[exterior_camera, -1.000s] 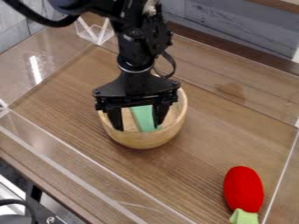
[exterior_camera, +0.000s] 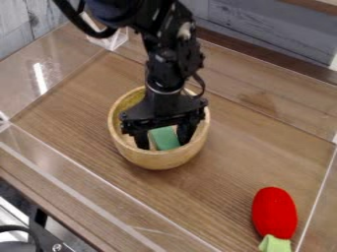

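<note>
The black gripper reaches down into a round, light wooden bowl in the middle of the table, its fingers open on either side of a mint-green piece lying in the bowl. Whether the fingers touch the piece is unclear.
A red oval object with a pale green end lies at the front right of the wooden table. The right and left of the bowl are mostly clear. A grey wall stands behind, and a clear plastic item sits at the back left.
The gripper has shifted slightly and turned over the bowl, its fingers now lower around the green piece. The red object has not moved.
</note>
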